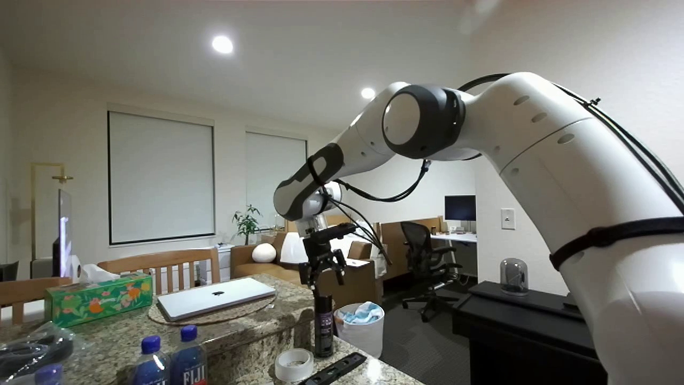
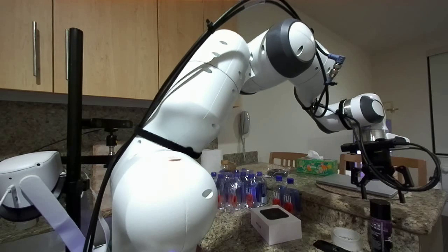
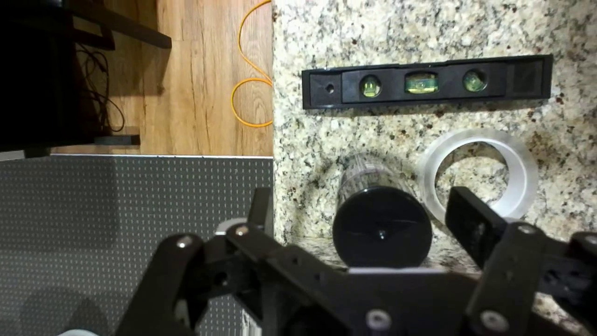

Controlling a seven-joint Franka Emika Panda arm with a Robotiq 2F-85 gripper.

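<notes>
A dark spray can (image 1: pixel 324 327) with a black cap stands upright on the lower granite counter. My gripper (image 1: pixel 324 281) hangs over the can, pointing down, its fingers spread wide. Exterior view 2 shows both fingertips of the gripper (image 2: pixel 382 196) near the height of the can's cap, with the can (image 2: pixel 380 229) beneath. Looking down in the wrist view, the black cap of the can (image 3: pixel 383 227) appears between the open fingers of the gripper, closer to the right one. Nothing is held.
A white tape roll (image 3: pixel 523 168) lies right beside the can, and a black spirit level (image 3: pixel 426 84) lies near it. The counter edge is close on the other side. On the raised counter rests a laptop (image 1: pixel 218 297); water bottles (image 2: pixel 241 189) and a white box (image 2: pixel 275 231) stand farther off.
</notes>
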